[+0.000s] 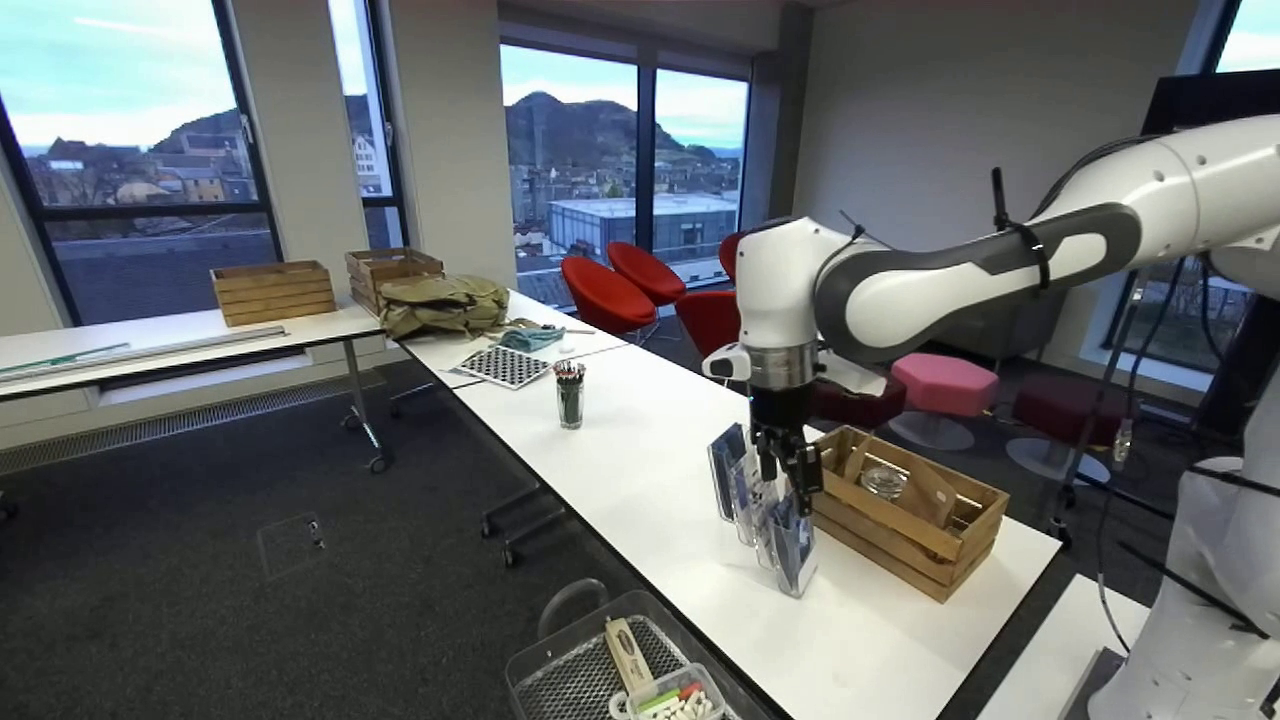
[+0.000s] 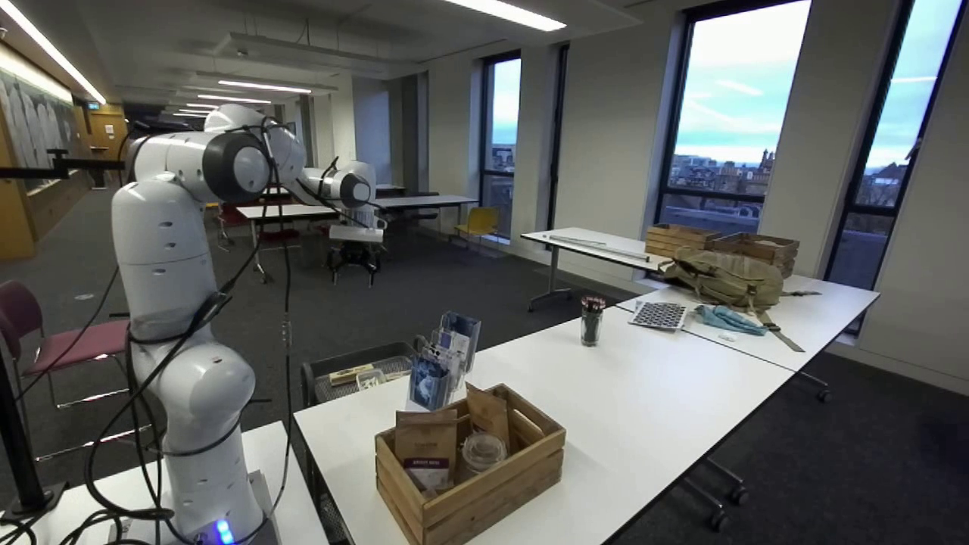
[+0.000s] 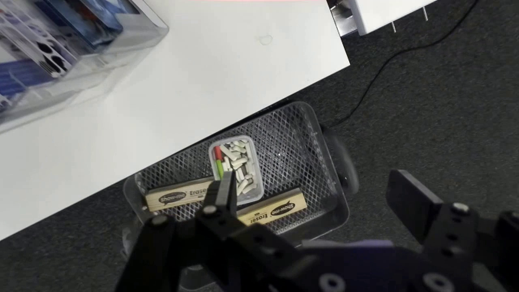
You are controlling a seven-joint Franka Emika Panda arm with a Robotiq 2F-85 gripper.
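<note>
My gripper stands open with nothing between its fingers, high above the floor beside the table. Below it in the wrist view lies a dark mesh tray (image 3: 287, 134). Inside the tray, a clear tub (image 3: 259, 182) holds white chalk pieces plus a red and a green one. Two wooden erasers (image 3: 182, 194) lie by the tub, partly hidden behind one finger. In exterior view 1 the gripper (image 1: 792, 480) overlaps the clear leaflet holder (image 1: 792, 576); exterior view 2 shows the hand (image 2: 354, 259) beyond the table's edge.
On the white table (image 2: 627, 400) are a wooden crate (image 2: 495, 509) with paper bags and a glass jar, and a cup of pencils (image 1: 570, 396). Farther off lie a checkered board (image 1: 506, 367), a teal cloth (image 1: 530, 340) and a green backpack (image 1: 444, 304). The table's middle is clear.
</note>
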